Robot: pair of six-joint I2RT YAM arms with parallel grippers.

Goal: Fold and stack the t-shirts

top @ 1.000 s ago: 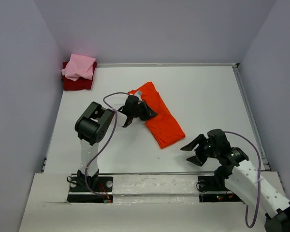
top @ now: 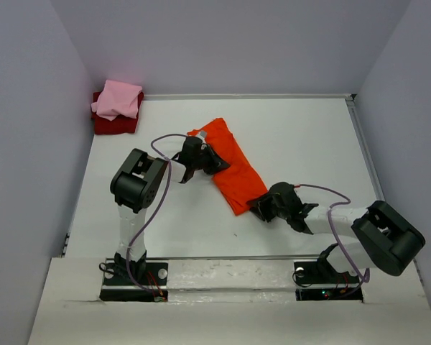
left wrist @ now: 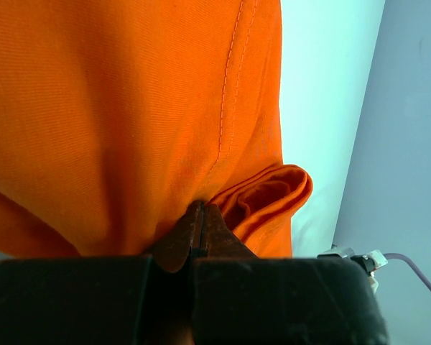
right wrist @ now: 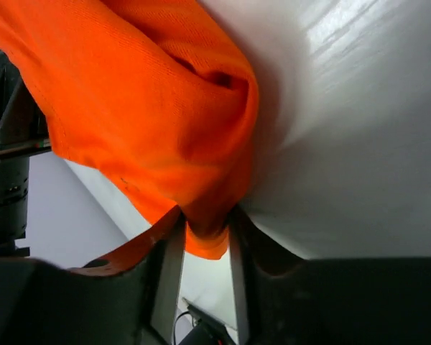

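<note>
An orange t-shirt (top: 237, 180), folded long and narrow, lies diagonally on the white table. My left gripper (top: 218, 167) is on its upper middle; in the left wrist view its shut fingertips (left wrist: 192, 226) pinch a fold of the orange cloth (left wrist: 108, 108). My right gripper (top: 261, 208) is at the shirt's lower end; in the right wrist view its fingers stand part open on either side of a bunched end of the fabric (right wrist: 144, 100).
A folded pink shirt (top: 117, 99) rests on a dark red one (top: 115, 126) at the back left corner. The table (top: 302, 136) is clear at the back right and front left. Grey walls surround it.
My right gripper has moved up and left onto the shirt's lower end, its fingers closing in. The left gripper and shirt have shifted slightly up-left.
</note>
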